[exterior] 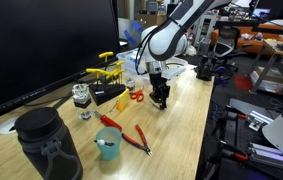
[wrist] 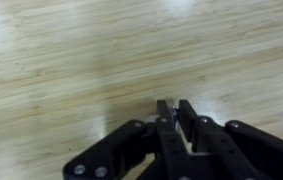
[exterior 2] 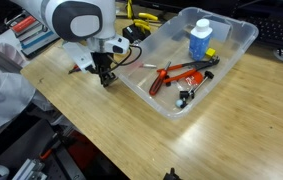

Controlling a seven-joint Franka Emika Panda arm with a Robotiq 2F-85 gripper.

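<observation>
Low over the bare wooden table, my gripper points down with its fingertips close to the surface. In the wrist view only a narrow gap parts the two dark fingers [wrist: 163,112]. A tiny pale spot shows in that gap; whether it is an object or the tabletop I cannot tell. Exterior view 1 places the gripper [exterior: 162,104] near the table's middle, to the right of the red-handled tools. From the other side, the gripper [exterior 2: 106,82] is left of the clear bin [exterior 2: 186,101], outside it.
A teal cup [exterior: 108,142], red-handled pliers [exterior: 143,139] and a black canister [exterior: 49,148] occupy the left part of the table. Inside the clear bin are a white-and-blue bottle [exterior 2: 200,38] and several tools. The near tabletop [exterior 2: 146,140] is clear.
</observation>
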